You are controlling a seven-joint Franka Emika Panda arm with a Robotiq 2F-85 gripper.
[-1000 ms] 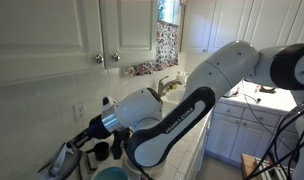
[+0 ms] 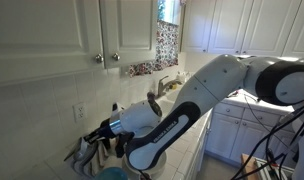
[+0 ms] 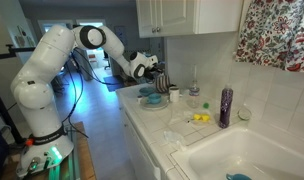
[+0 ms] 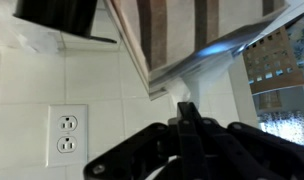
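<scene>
A brown-and-white striped cloth (image 4: pixel 177 25) fills the top middle of the wrist view. My gripper is shut, and a pale, blurred edge of the cloth runs to its fingertips. In exterior view 1 the cloth (image 2: pixel 89 157) hangs below the gripper (image 2: pixel 90 135), close to the tiled wall at the counter's far end. Exterior view 2 shows the cloth (image 3: pixel 163 81) small and partly covered by the arm. How much of it lies between the fingers is hidden.
A black cup (image 4: pixel 52 18) stands near the cloth. A wall outlet (image 4: pixel 66 135) is close by. Below the arm sits a blue bowl (image 2: pixel 112 173). Farther along the counter are a white mug (image 3: pixel 174 95), bottles (image 3: pixel 226 107) and the sink (image 3: pixel 207 158). Cabinets (image 2: pixel 47 40) hang overhead.
My gripper and the cloth have moved right in exterior view 1, after swinging slightly at the left. The cloth now hangs with its stripes showing, in front of where the dark cup was visible.
</scene>
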